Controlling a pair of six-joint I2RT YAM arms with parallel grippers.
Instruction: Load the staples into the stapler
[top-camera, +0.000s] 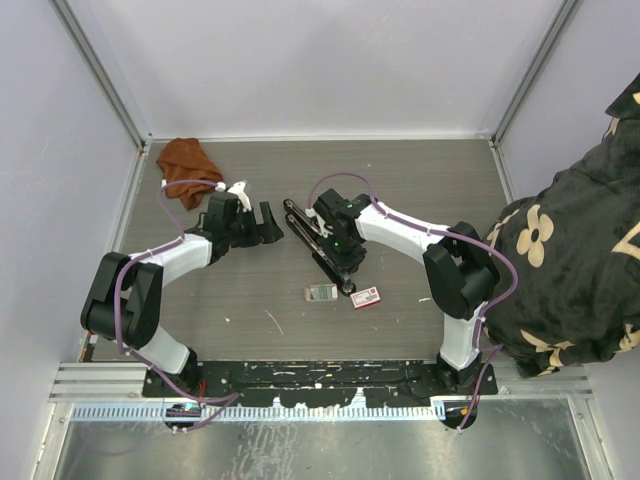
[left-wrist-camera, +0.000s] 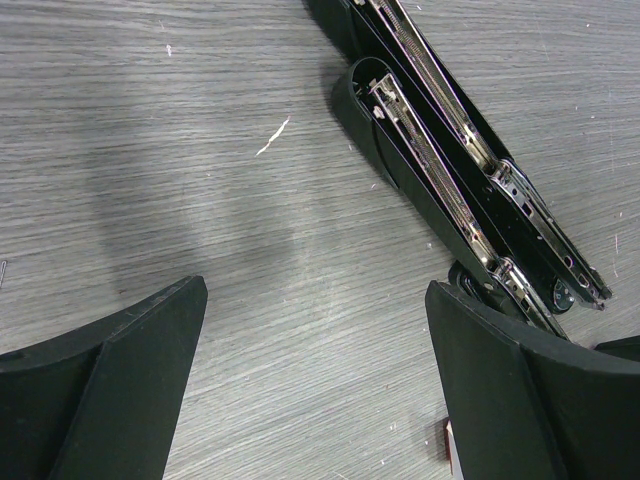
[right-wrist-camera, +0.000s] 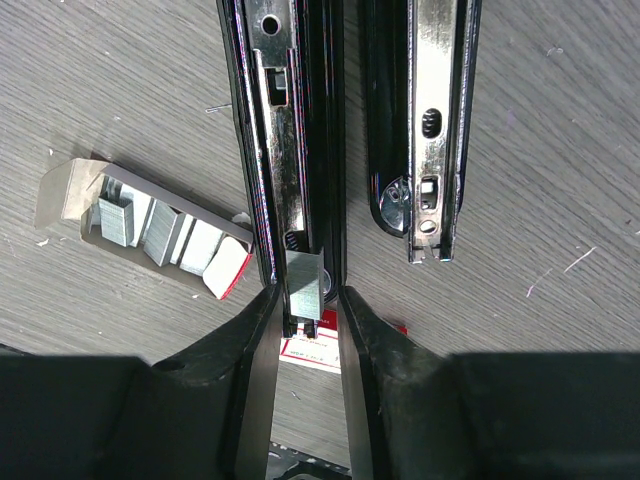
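Note:
A small silver staple strip (right-wrist-camera: 305, 285) lies at the near end of the metal rail of the black stapler (right-wrist-camera: 280, 150) in the right wrist view. My right gripper straddles the strip with its fingers parted, a narrow gap showing on either side. Over the stapler in the top view, the right gripper hides part of it. My left gripper (top-camera: 271, 223) stands open and empty, left of the stapler. An open box of staples (right-wrist-camera: 165, 235) has several silver strips inside.
A second long black body with a metal rail (right-wrist-camera: 430, 130) lies parallel to the stapler. The red-and-white box (top-camera: 366, 297) sits by the stapler's near end. A brown cloth (top-camera: 187, 172) is at the back left. Bare table (top-camera: 420, 170) extends at the back right.

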